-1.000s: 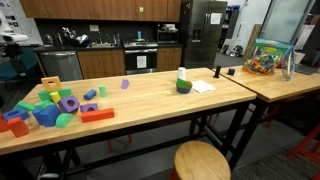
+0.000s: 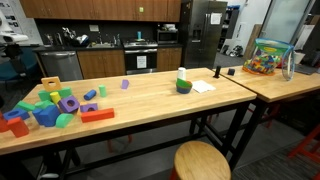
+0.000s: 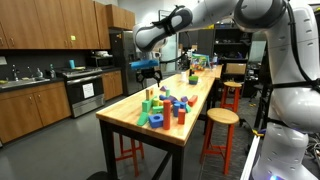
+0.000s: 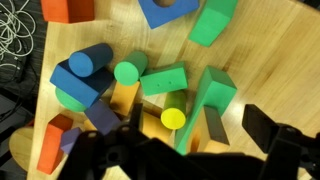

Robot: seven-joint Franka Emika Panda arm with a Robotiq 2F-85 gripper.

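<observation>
In the wrist view my gripper is open, its dark fingers spread wide on either side of the lower picture. Between and beyond them lie toy blocks: a yellow cylinder point(image 4: 174, 112), a green block point(image 4: 165, 79), a long green piece point(image 4: 212, 92) and an orange block point(image 4: 208, 132). Left of these are a green cylinder point(image 4: 130, 68), a blue cylinder point(image 4: 91, 60) and a purple block point(image 4: 102, 116). Nothing shows held. From exterior view 2, the gripper point(image 3: 147, 73) hangs above the block pile at the table's end.
A long wooden table point(image 2: 150, 98) carries the blocks at its left end, with a red bar point(image 2: 98, 115) near the front edge. Farther right stand a green bowl point(image 2: 184, 87) and white paper point(image 2: 203, 86). Much of the table's middle is bare. A stool point(image 2: 202, 160) stands in front.
</observation>
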